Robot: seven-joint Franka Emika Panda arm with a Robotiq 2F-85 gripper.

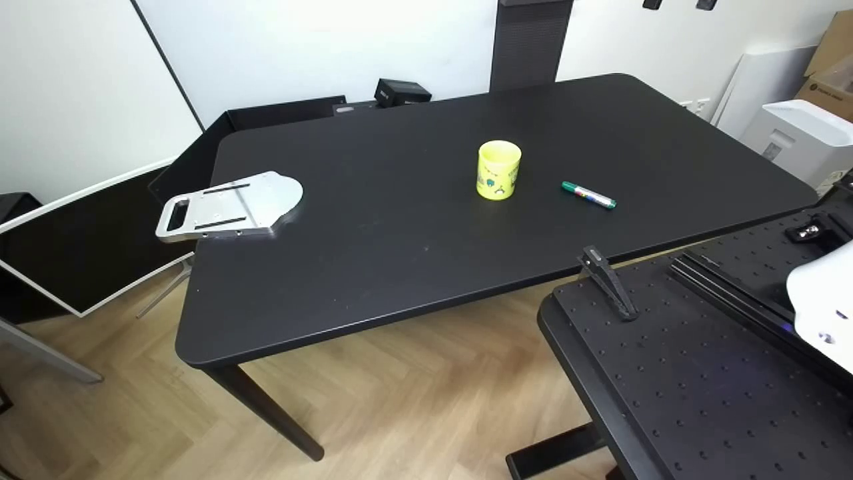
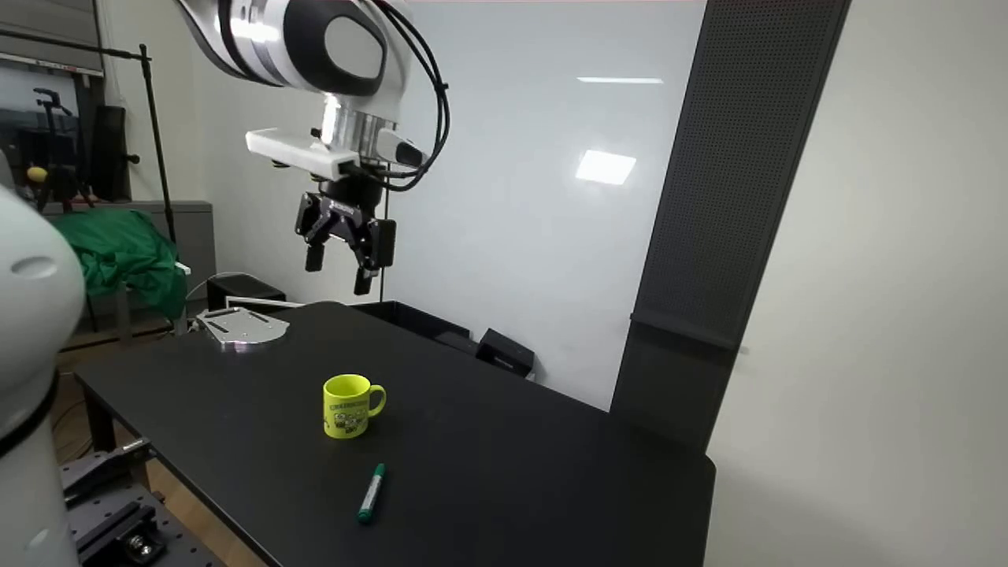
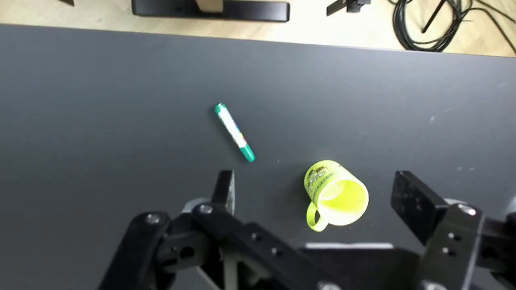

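Observation:
High above the black table (image 2: 529, 472), my gripper (image 2: 338, 270) hangs open with nothing between its fingers. At the top edge of exterior view 1 only the tips of its fingers (image 1: 706, 4) show. A yellow mug (image 1: 497, 171) with printed pictures stands upright on the table. In the wrist view the mug (image 3: 333, 193) appears between the open fingers but far below them, its handle towards the lower left. Beside the mug lies a marker (image 1: 589, 195) with a white body and green ends; in the wrist view the marker (image 3: 234, 131) is up and left of the mug.
A flat silver metal plate (image 1: 240, 204) lies at the table's left end, its handle overhanging the edge. Beyond a gap at the front stands a separate black perforated bench (image 1: 688, 376) with a clamp (image 1: 609, 284). The tabletop around the mug and marker is otherwise clear.

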